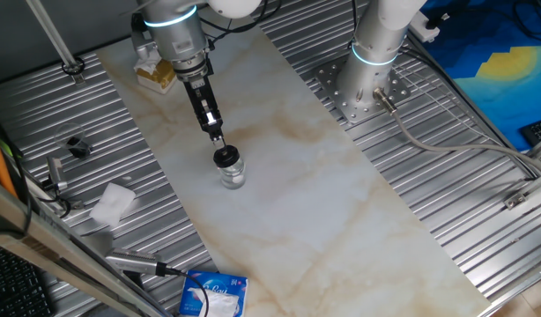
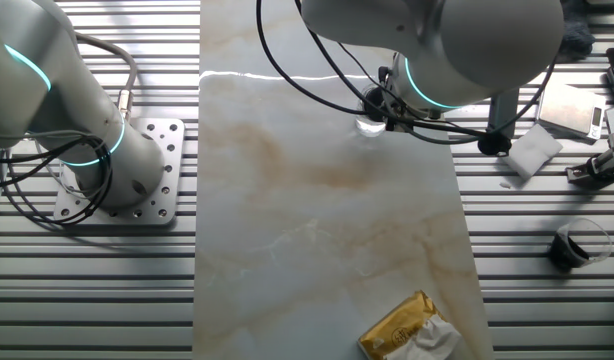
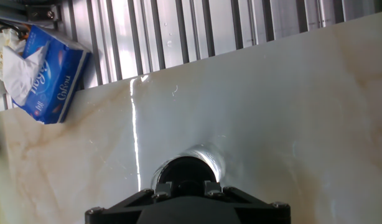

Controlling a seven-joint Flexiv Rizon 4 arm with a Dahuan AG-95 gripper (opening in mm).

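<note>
A clear glass jar with a black lid stands upright on the marble-patterned board, something white inside it. My gripper points down at the lid from above, its tips right at the lid's top. In the wrist view the black lid shows between and beyond the two fingertips, which stand apart by nearly the lid's width. Whether they press on the lid's sides or only hover over it cannot be made out. In exterior view 2 the arm hides most of the jar and the gripper.
A blue tissue pack lies at the board's near edge, and a yellow tissue pack at its other end. My arm's base stands beside the board. Much of the marble-patterned board is bare.
</note>
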